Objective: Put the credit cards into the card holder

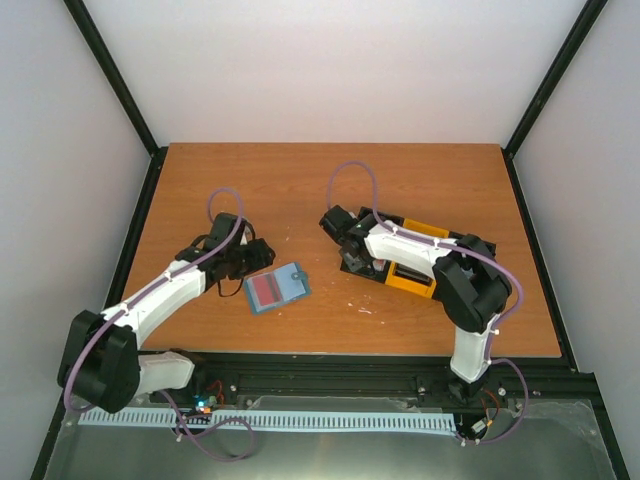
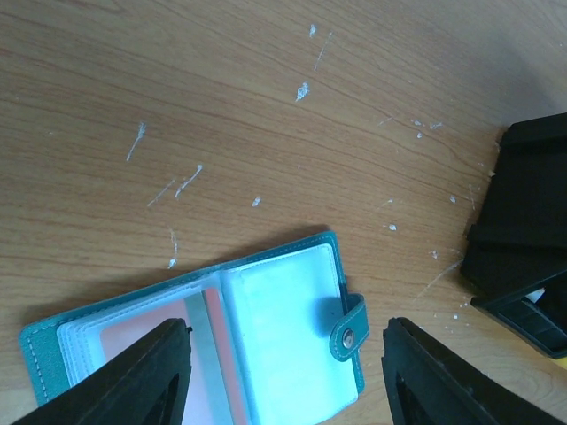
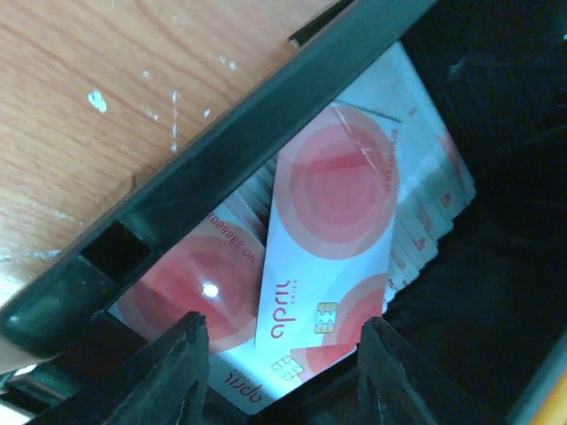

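The teal card holder (image 1: 278,288) lies unfolded on the table, its snap tab (image 2: 348,335) to the right in the left wrist view. A pink card (image 2: 146,329) shows behind its left clear pocket; the right pocket looks empty. Just above the holder, my left gripper is open with nothing between its fingers. Several white cards with red circles, one on top (image 3: 332,235), lie in a black compartment of the organizer. Over these cards my right gripper stands open, its fingertips near the cards' lower ends and holding none.
The black wall (image 3: 213,150) of the compartment rises close beside the cards. Yellow sections (image 1: 410,285) of the organizer lie to its right. Bare table (image 1: 330,310) lies between holder and organizer.
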